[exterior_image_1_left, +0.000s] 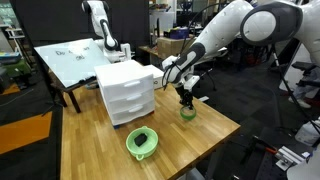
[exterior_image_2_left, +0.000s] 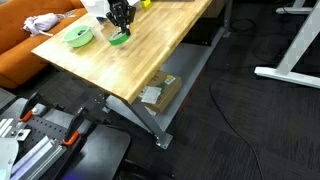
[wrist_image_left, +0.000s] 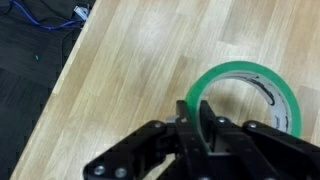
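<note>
A green ring, which looks like a roll of tape (wrist_image_left: 204, 84), fills the right part of the wrist view. My dark gripper is shut on the near left side of its rim, with the wall of the ring between its fingers. From outside, the gripper (exterior_image_1_left: 187, 102) points down over the right part of the table, the green roll (exterior_image_1_left: 188, 115) at its tips. Exterior view 2 has the roll (exterior_image_2_left: 119, 40) just under the gripper too. Whether it touches the tabletop cannot be told.
A light green bowl (exterior_image_1_left: 142, 152) with a small dark object (exterior_image_1_left: 141, 139) inside stands near the table's front edge. Behind it is a white drawer unit (exterior_image_1_left: 127, 92). Bare wooden tabletop (exterior_image_1_left: 168, 125) lies between bowl and roll.
</note>
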